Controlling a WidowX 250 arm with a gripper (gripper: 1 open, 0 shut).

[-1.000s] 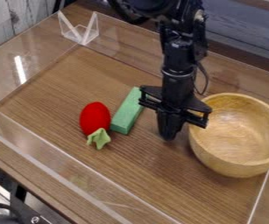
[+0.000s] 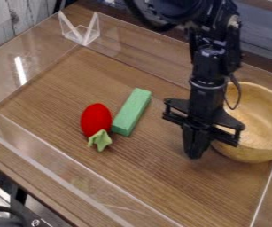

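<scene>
My black gripper is low over the wooden table, shut, with nothing visible between its fingers, at the left edge of a tan bowl, which it appears to touch. A green block lies to its left. A red object with a light green leafy piece lies further left.
The bare wooden table is free at the front. A small clear plastic object stands at the back left. Cables show at the lower left edge.
My gripper has moved to the right, and the bowl has shifted right and toward the back. The block and red object have not visibly moved.
</scene>
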